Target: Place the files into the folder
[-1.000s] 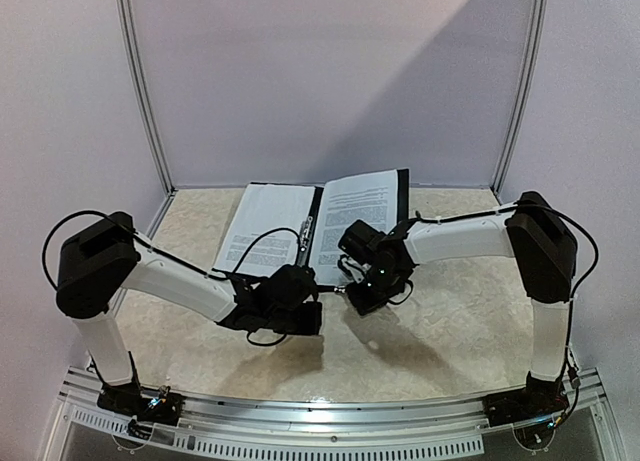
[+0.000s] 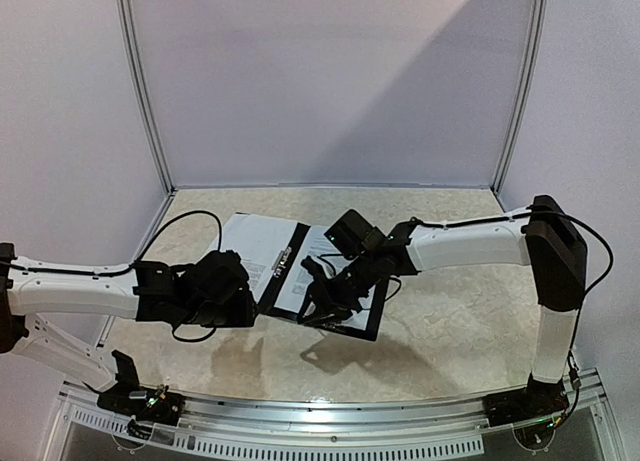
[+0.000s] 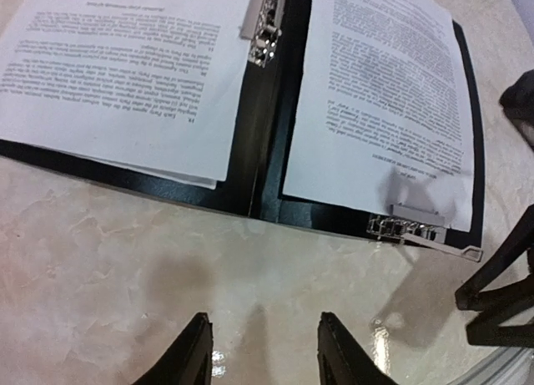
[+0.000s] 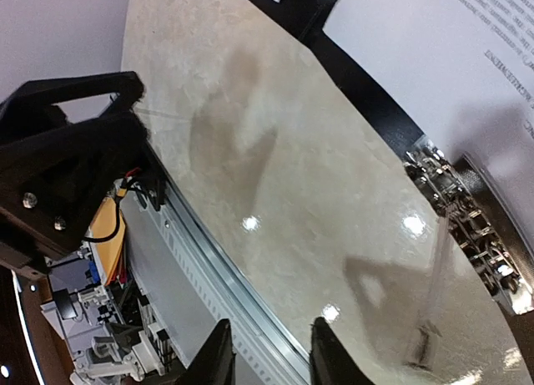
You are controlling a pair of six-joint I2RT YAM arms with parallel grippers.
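The black folder [image 3: 265,193] lies open on the table, turned slightly askew. Printed sheets [image 3: 108,76] cover its left half, and more sheets [image 3: 392,93] lie flat on its right half. One metal clip [image 3: 265,34] sits by the spine; another clip [image 3: 409,226] is at the right half's near edge, its lever sticking out past the folder. My left gripper is open over bare table, near side of the folder, nothing between its fingers. Fingers apart and empty, my right gripper is over the near edge by the outer clip.
Bare tabletop [image 2: 450,331] stretches to the right of the folder and along its front. A metal rail [image 2: 330,411] bounds the near edge. Pale walls [image 2: 330,81] close the back and sides. The right arm overhangs the folder's right half.
The folder has turned clockwise, its right half coming nearer the front. My left gripper has drawn away to the left. My right gripper has shifted slightly left.
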